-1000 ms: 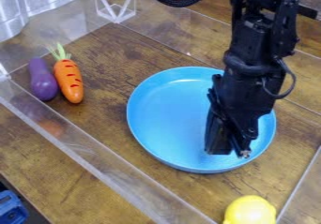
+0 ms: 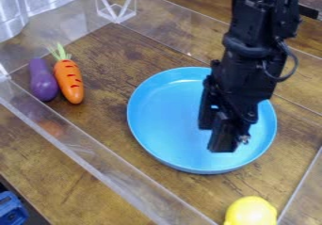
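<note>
The black gripper [image 2: 227, 125] hangs low over the blue plate [image 2: 164, 120], its fingers pointing down near the plate's right middle. How far apart the fingers stand is hard to make out, and the arm hides part of the plate's back right; no object shows clearly at the fingertips.
A purple eggplant [image 2: 43, 81] and a carrot [image 2: 71, 78] lie at the left. A yellow lemon [image 2: 250, 212] sits at the bottom right. Clear plastic edges border the wooden surface, and a blue item [image 2: 10, 209] is at the lower left.
The gripper has shifted slightly up over the plate. The other objects look unmoved.
</note>
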